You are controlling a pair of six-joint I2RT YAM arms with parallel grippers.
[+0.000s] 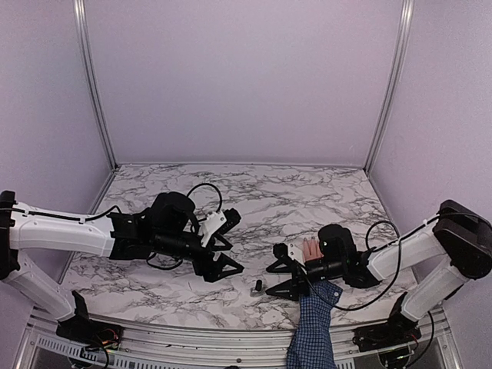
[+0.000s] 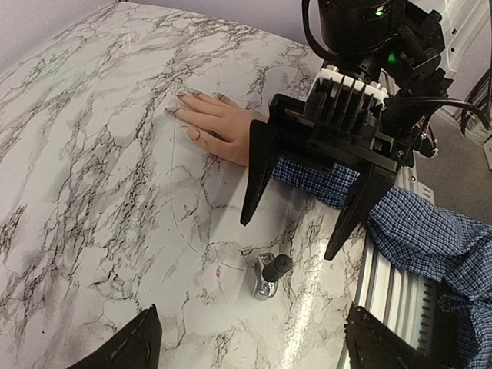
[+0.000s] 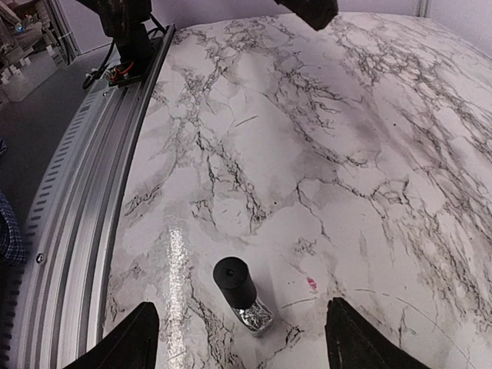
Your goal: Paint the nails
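A small clear nail polish bottle (image 2: 265,280) with a black cap (image 2: 277,267) stands upright on the marble table. The right wrist view shows the bottle (image 3: 254,316) ahead of and between the parted fingers of my right gripper, not touching them. My right gripper (image 1: 270,278) is beside the bottle in the top view, its fingers apart and empty. My left gripper (image 1: 238,257), open and empty, is up and left of the bottle. A hand (image 2: 219,127) with a blue checked sleeve (image 2: 415,238) lies palm down on the table, partly hidden by my right arm in the top view.
A small pink spot (image 3: 312,284) marks the table near the bottle. A metal rail (image 1: 231,338) runs along the front edge. The back of the marble table (image 1: 254,184) is clear.
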